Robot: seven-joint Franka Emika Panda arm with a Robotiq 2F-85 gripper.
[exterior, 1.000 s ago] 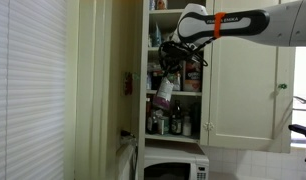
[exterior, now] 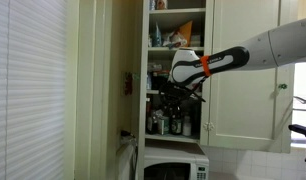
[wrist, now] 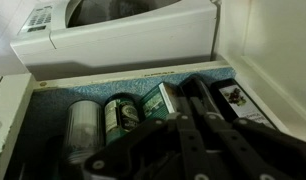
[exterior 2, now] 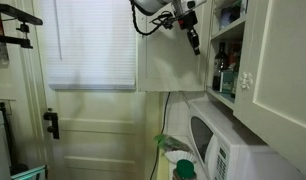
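Observation:
My gripper [exterior: 174, 97] is in front of the open cupboard's middle shelves. Its dark fingers [wrist: 198, 108] point down over the bottom shelf in the wrist view and look drawn together; what lies between them is too dark to make out. A clear-lidded jar [wrist: 84, 127], a dark green can [wrist: 121, 117] and a green box [wrist: 156, 102] stand left of the fingers. To their right leans a dark packet with a pale label [wrist: 238, 100]. In exterior view 2 the gripper [exterior 2: 196, 45] hangs near the cupboard opening.
A white microwave [exterior: 176, 160] sits below the cupboard. The cupboard door [exterior: 243, 90] stands to the right, and another pale panel [exterior: 98, 80] to the left. Upper shelves hold several packets [exterior: 178, 38]. A green-lidded container [exterior 2: 184, 170] rests on the counter.
The gripper has moved down and the arm has tilted. A pink-and-white item that hung below the gripper about a second ago no longer shows in exterior view 1.

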